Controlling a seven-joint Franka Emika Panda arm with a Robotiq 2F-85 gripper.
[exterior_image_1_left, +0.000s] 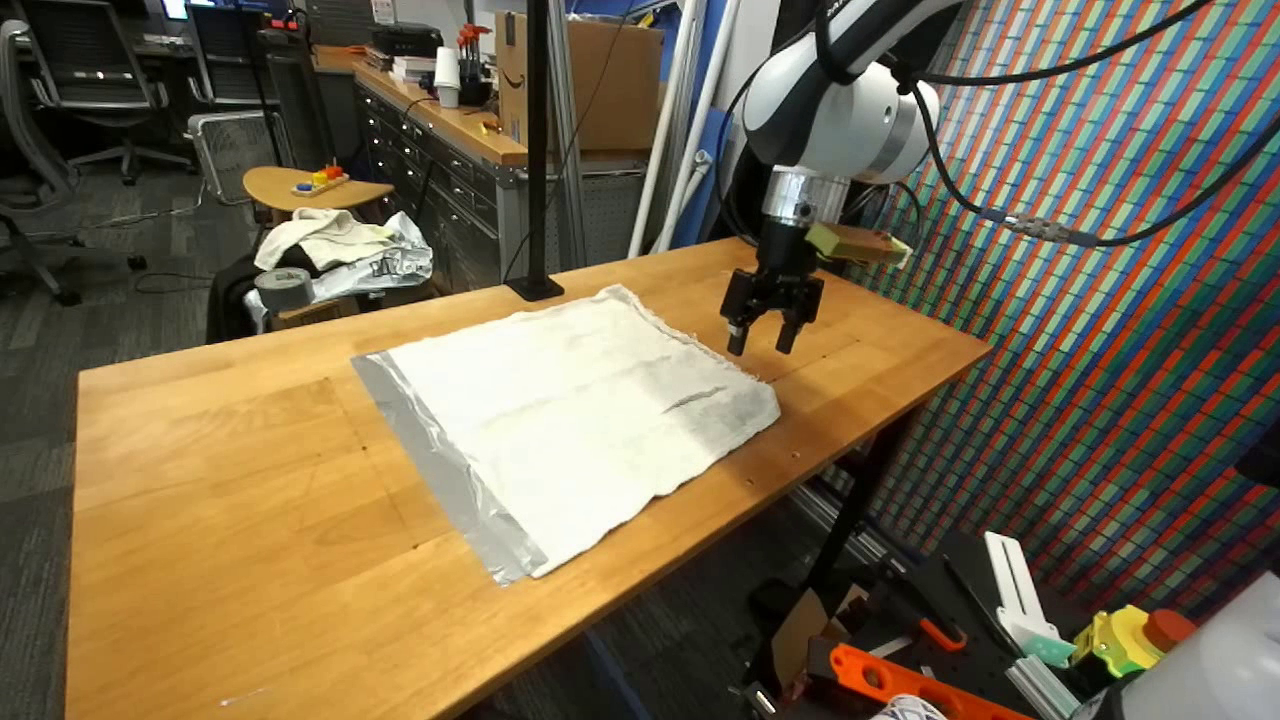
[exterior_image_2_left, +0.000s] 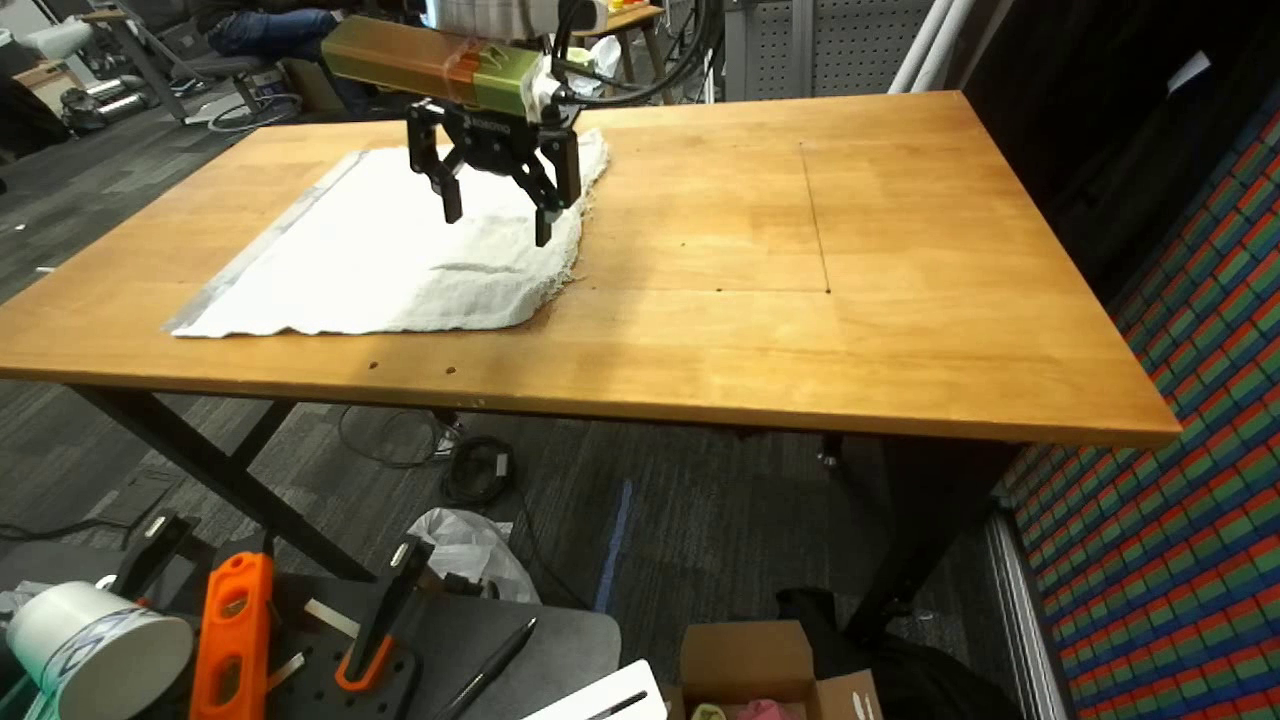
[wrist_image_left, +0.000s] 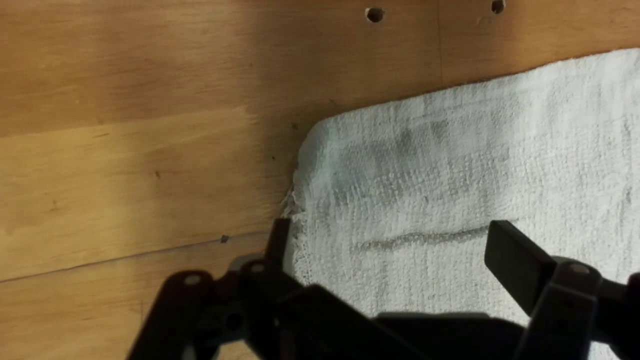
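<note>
A white cloth (exterior_image_1_left: 576, 408) lies spread flat on the wooden table, with silver tape (exterior_image_1_left: 450, 480) along its left edge. Its frayed edge and a rounded corner (wrist_image_left: 327, 141) show in the wrist view, together with a short crease (wrist_image_left: 420, 239). My gripper (exterior_image_1_left: 761, 343) hangs above the table by the cloth's frayed right edge, its fingers pointing down. It is open with nothing between its fingers. In the wrist view one fingertip (wrist_image_left: 279, 240) overlaps the frayed edge and the other fingertip (wrist_image_left: 516, 261) appears over the cloth. The second exterior view also shows the gripper (exterior_image_2_left: 498, 222) above the cloth.
Bare tabletop (exterior_image_2_left: 768, 312) extends to the right of the cloth, and more clear wood (exterior_image_1_left: 240, 516) lies to its left. A black post (exterior_image_1_left: 536, 156) stands at the table's back edge. Cables (exterior_image_1_left: 1044, 222) hang from the arm.
</note>
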